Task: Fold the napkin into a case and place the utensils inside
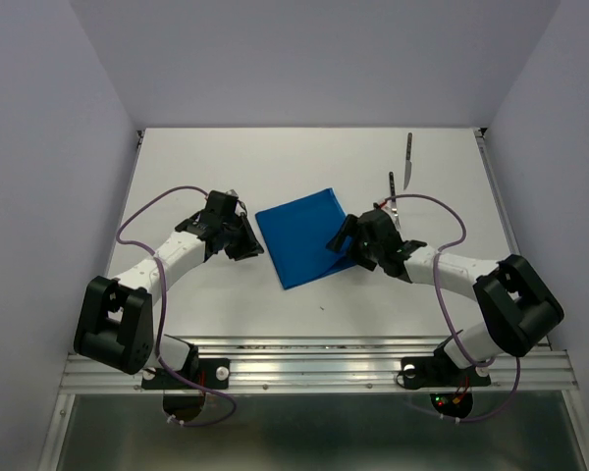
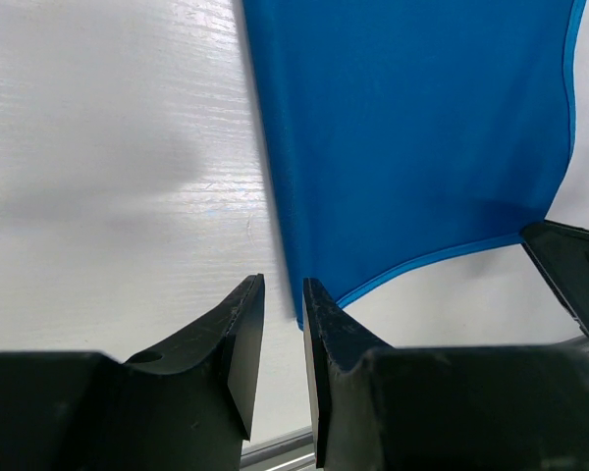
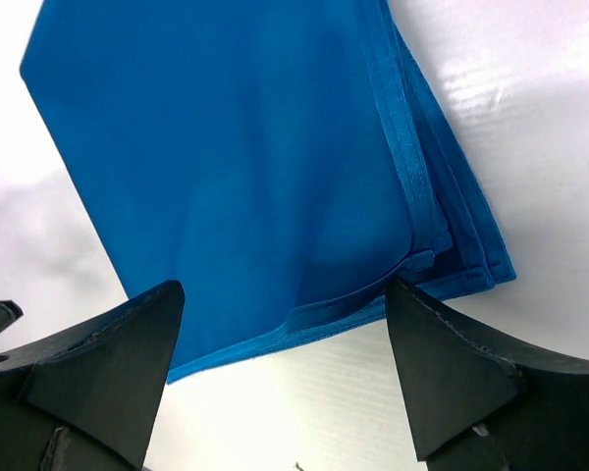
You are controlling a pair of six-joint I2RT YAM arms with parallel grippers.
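A blue napkin lies folded on the white table between the arms, its long layers turned slightly at an angle. In the right wrist view a narrow strip of the napkin's lower layer shows beyond the upper layer's edge. Over the napkin's near right corner, my right gripper stands wide open with no cloth gripped. My left gripper hovers beside the napkin's left edge, its fingertips parted by a small gap with nothing held. Two utensils rest at the upper right: a knife and another dark-handled utensil, partly hidden by the right arm.
Bare table spreads behind and to the left of the napkin. A metal rail runs along the front edge. In the left wrist view, a right gripper finger reaches in over the napkin's corner.
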